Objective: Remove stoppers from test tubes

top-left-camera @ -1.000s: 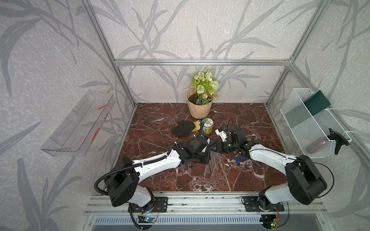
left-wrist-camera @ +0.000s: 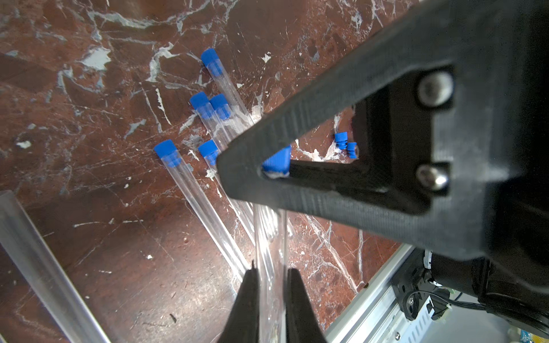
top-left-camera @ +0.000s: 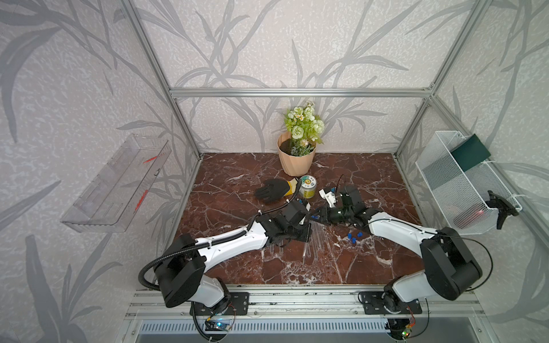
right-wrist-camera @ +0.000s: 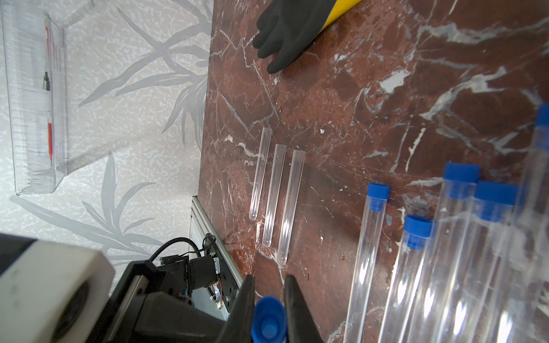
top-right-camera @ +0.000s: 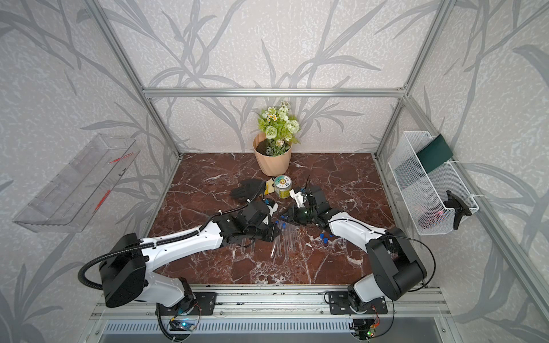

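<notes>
My left gripper is shut on a clear test tube (left-wrist-camera: 271,245), which points up the left wrist view. The triangular finger of my right gripper crosses over the tube's upper end there, hiding part of it. In the right wrist view that gripper is shut on a blue stopper (right-wrist-camera: 268,320), also visible through the finger's opening as a blue stopper. Whether stopper and tube still touch, I cannot tell. Several stoppered tubes lie nearby, one with a blue stopper (right-wrist-camera: 378,191) at its end.
Bare, unstoppered tubes (right-wrist-camera: 274,194) lie at the left of the table. Loose blue stoppers (top-left-camera: 352,236) lie on the right side. Behind the grippers are a dark glove (top-left-camera: 272,189), a can (top-left-camera: 307,186) and a flower pot (top-left-camera: 296,163).
Both arms have stayed nearly in place. The right arm has shifted very slightly; the stopper itself is too small in the top left view to compare.
</notes>
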